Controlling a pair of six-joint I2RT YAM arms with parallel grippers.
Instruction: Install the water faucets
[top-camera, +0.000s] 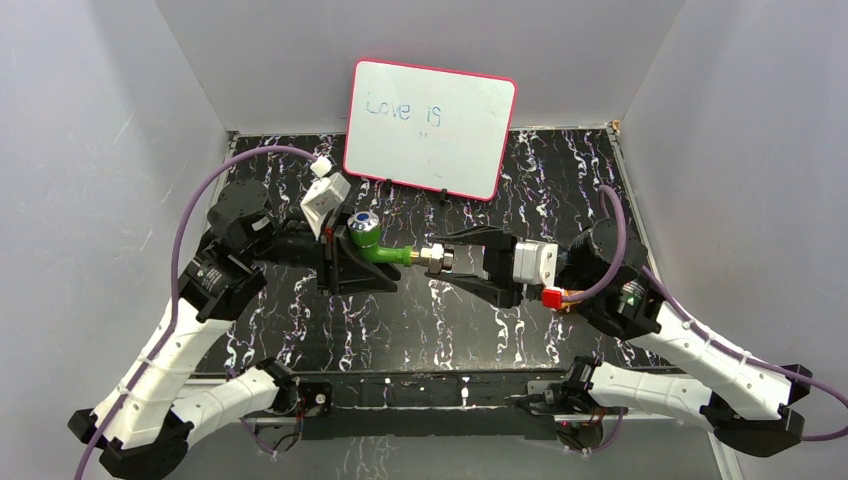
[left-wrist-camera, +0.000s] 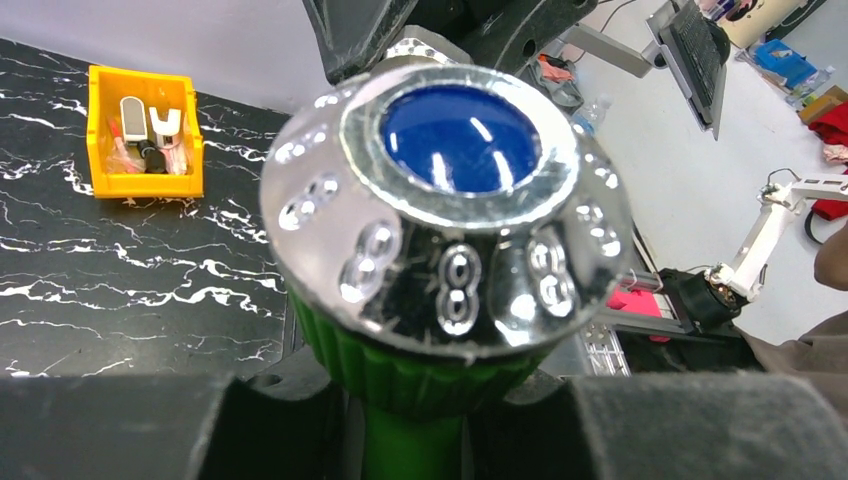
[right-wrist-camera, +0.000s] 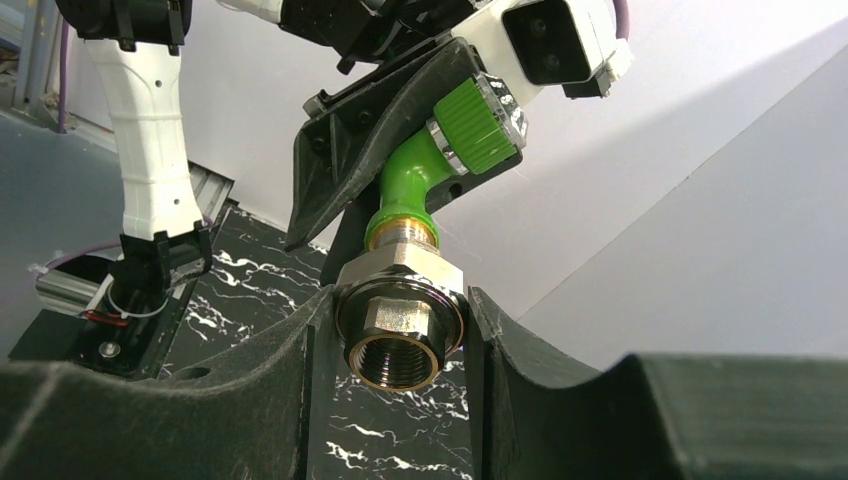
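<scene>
A green faucet with a chrome, blue-topped knob is held in the air by my left gripper, whose fingers stand on both sides of its green body. My right gripper is shut on a silver hex fitting, with its threaded hole facing the right wrist camera. The fitting meets the faucet's brass end, in line with it. A short stretch of brass shows between green pipe and fitting. How far the threads engage is hidden.
Below the arms lies a black marbled table, clear in the middle. At its back stands a whiteboard with writing. A yellow bin with small items appears in the left wrist view, mostly hidden behind the right arm from above.
</scene>
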